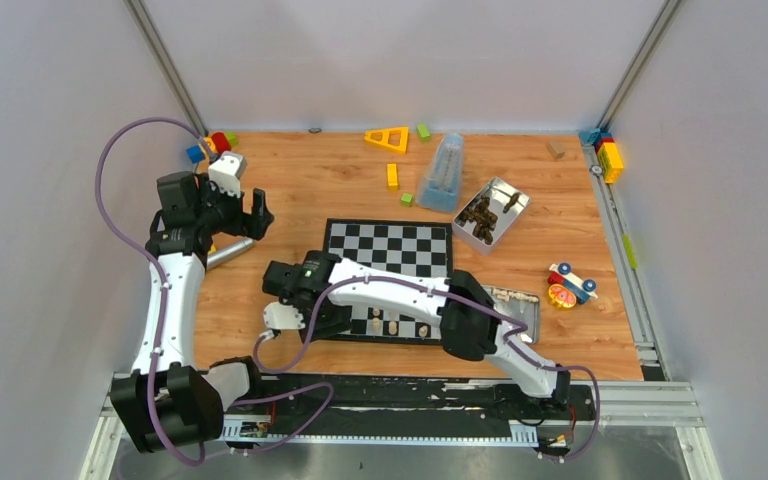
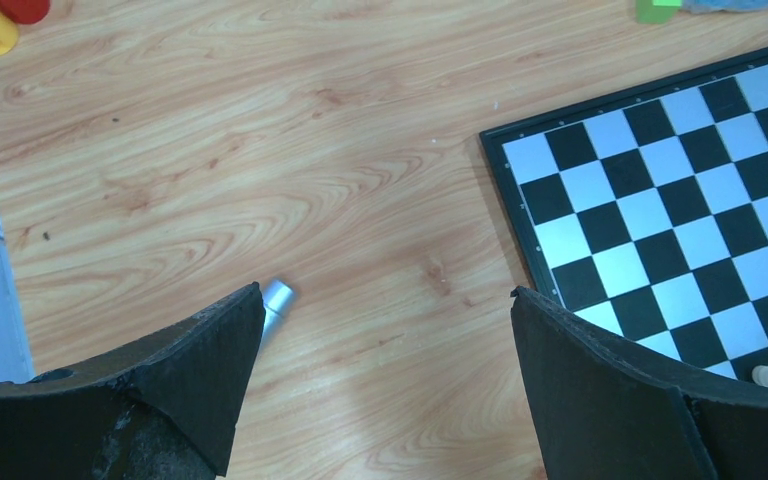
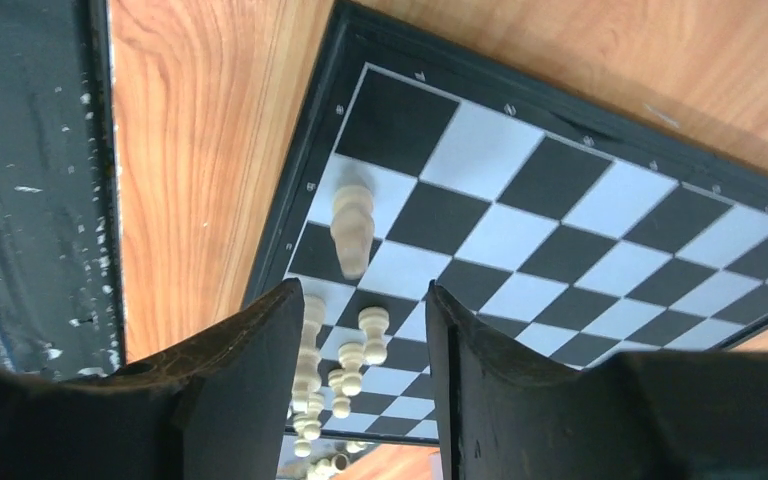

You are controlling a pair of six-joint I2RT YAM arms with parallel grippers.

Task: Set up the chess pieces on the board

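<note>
The black-and-white chessboard [image 1: 385, 262] lies mid-table, partly covered by the right arm. In the right wrist view, a pale chess piece [image 3: 353, 225] stands on a light square beside the dark corner square. My right gripper is open over the board, its fingers apart and that piece free of them. More pale pieces, such as a pawn [image 3: 373, 322], stand farther along the same side. My left gripper is open and empty above bare wood left of the board.
A white box [image 1: 491, 214] of dark pieces stands right of the board. A metal tray [image 1: 532, 322] with pale pieces is partly behind the right arm. A silver cylinder [image 2: 276, 301] lies below the left gripper. Toy car [image 1: 573, 282] and blocks sit around the edges.
</note>
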